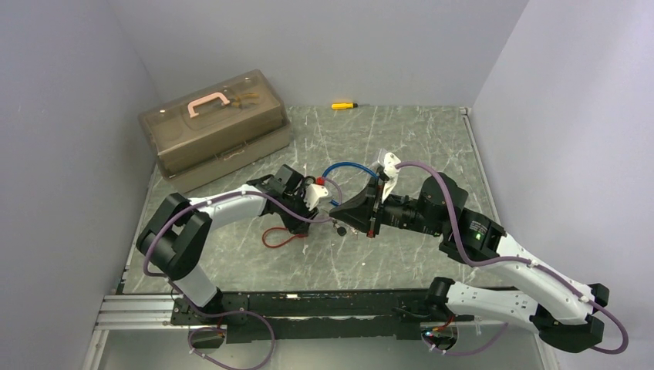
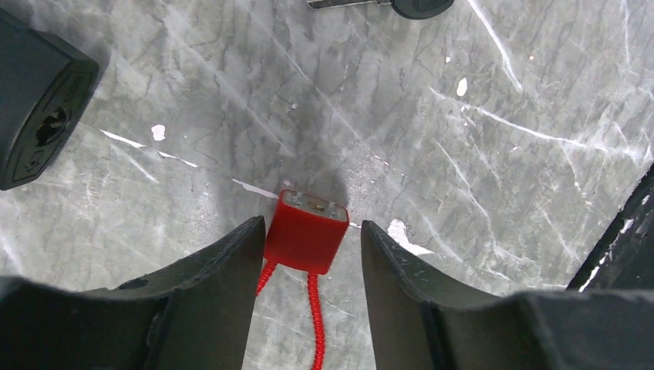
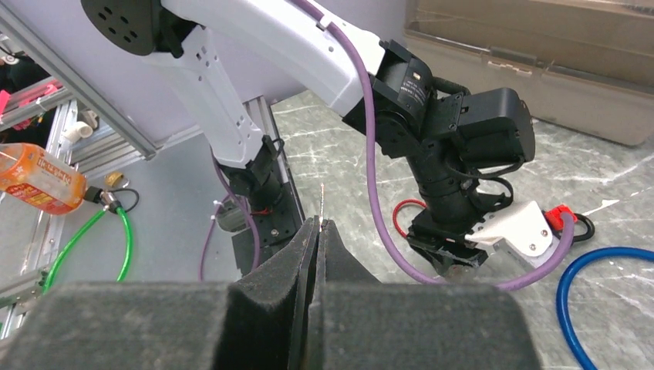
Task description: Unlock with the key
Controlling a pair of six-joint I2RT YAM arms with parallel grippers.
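Observation:
A red lock body (image 2: 308, 235) with a thin red cable lies on the marbled tabletop, between the spread fingers of my left gripper. A gap shows between the lock and the finger on the right, so this gripper is open around it. In the top view the red cable loop (image 1: 274, 239) trails beside the left gripper (image 1: 299, 230). A key with a black head (image 2: 420, 6) lies flat at the upper edge of the left wrist view; its black head (image 1: 341, 230) shows near my right gripper's tip in the top view. The right gripper is shut, a thin metal pin visible between its fingertips.
A black block (image 2: 46, 100) with a recessed opening sits on the table near the red lock. A blue cable (image 1: 348, 164) curves behind the grippers. A brown toolbox (image 1: 216, 127) fills the back left; a yellow screwdriver (image 1: 343, 105) lies at the back. Front table is mostly clear.

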